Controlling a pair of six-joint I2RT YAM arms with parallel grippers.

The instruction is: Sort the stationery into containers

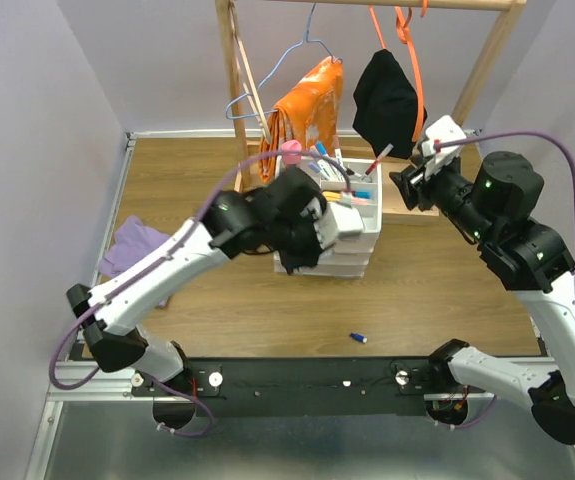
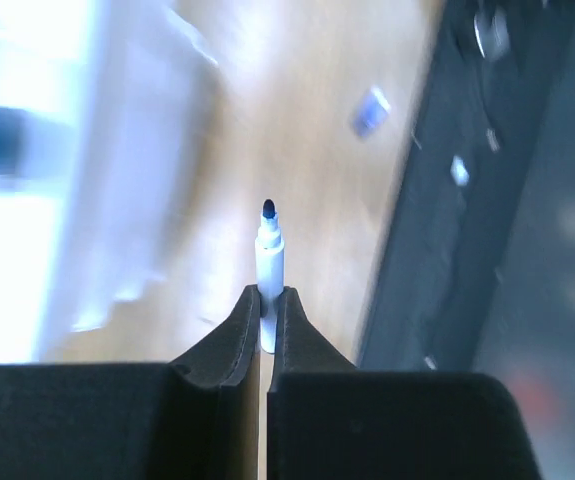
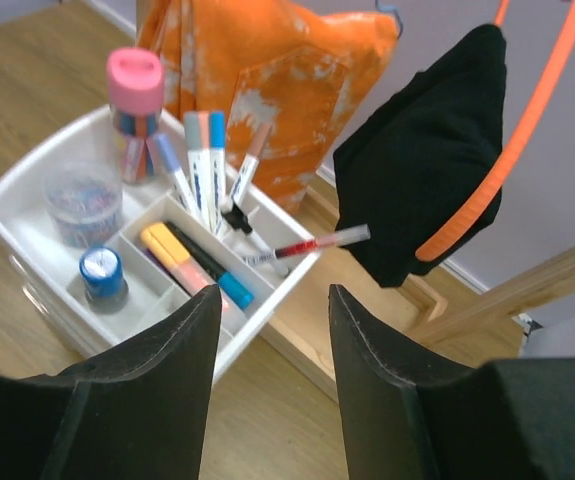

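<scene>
My left gripper is shut on a white marker [image 2: 269, 262] with a bare dark tip pointing away from the fingers. In the top view this arm is blurred and covers part of the white organizer [image 1: 327, 268]. A small blue cap [image 1: 358, 337] lies alone on the table. My right gripper stands open to the right of the organizer, nothing between its fingers. The organizer's compartments hold several pens [image 3: 199, 165], a red marker [image 3: 322, 243] sticking out over the side, a yellow highlighter [image 3: 167, 245] and a blue-lidded bottle [image 3: 102, 272].
Behind the organizer stands a wooden rack [image 1: 492, 65] with an orange cloth [image 1: 312, 105] and a black cloth bag [image 1: 385, 105] hanging close by. A purple cloth [image 1: 132, 245] lies on the left. Bare table shows at the right front.
</scene>
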